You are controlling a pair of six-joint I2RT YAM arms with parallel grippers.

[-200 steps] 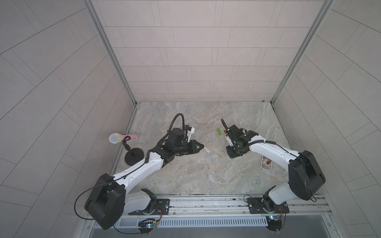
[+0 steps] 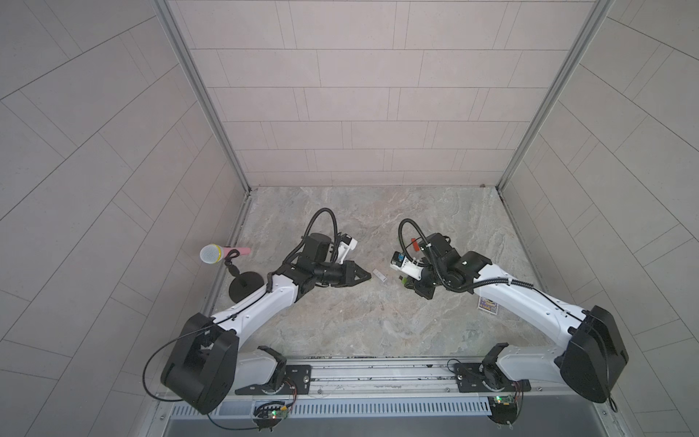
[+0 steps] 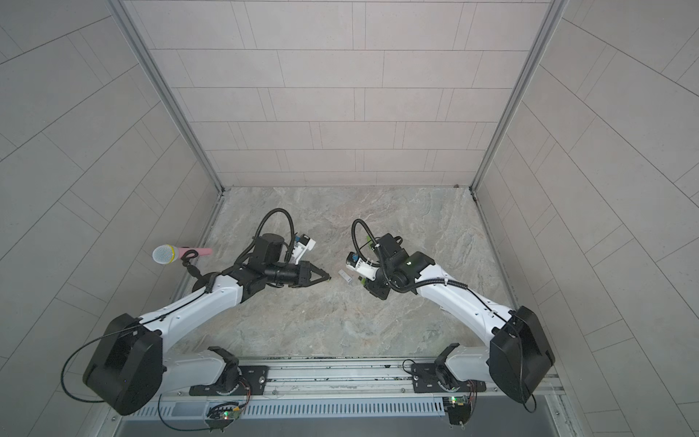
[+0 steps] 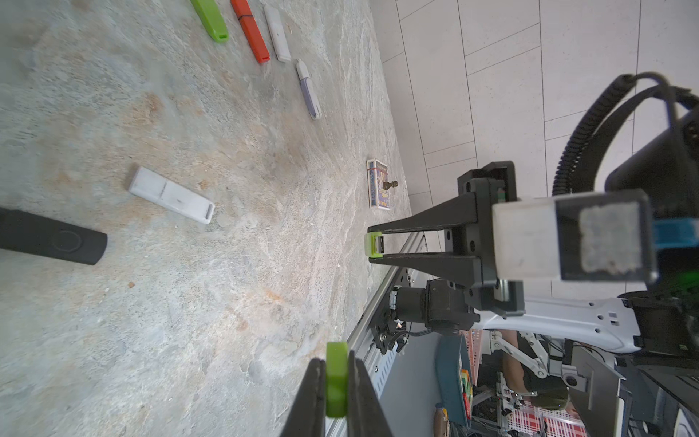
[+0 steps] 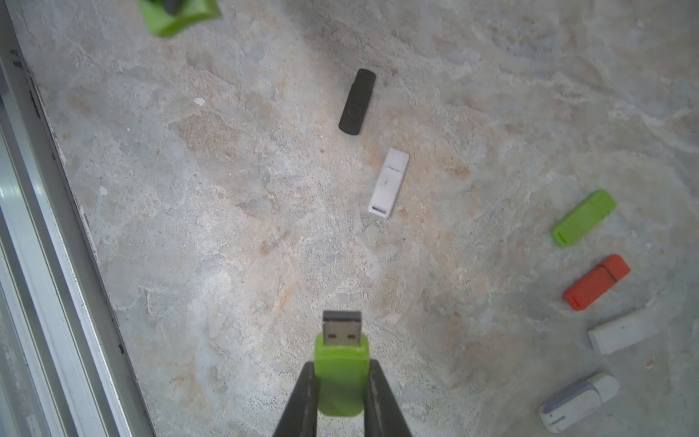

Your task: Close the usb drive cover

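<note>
My right gripper is shut on a green USB drive (image 5: 340, 397), whose bare metal plug (image 5: 342, 329) points away from the fingers. A small green cover (image 4: 336, 375) sits between the fingertips of my left gripper, which is shut on it. At the upper left of the right wrist view, a blurred part of that green cover (image 5: 174, 16) shows. In the top left view the left gripper (image 2: 366, 275) and right gripper (image 2: 415, 287) are apart, both above the table. Cover and plug do not touch.
On the table lie a white stick (image 5: 389, 182), a black stick (image 5: 357, 102), another green one (image 5: 583, 217), a red one (image 5: 596, 282) and two pale ones beyond. A picture card (image 2: 488, 305) lies at the right. The front middle of the table is clear.
My right arm has turned its wrist and the gripper has shifted slightly left, so its white camera mount now shows more. The left gripper has drawn back slightly to the left.
</note>
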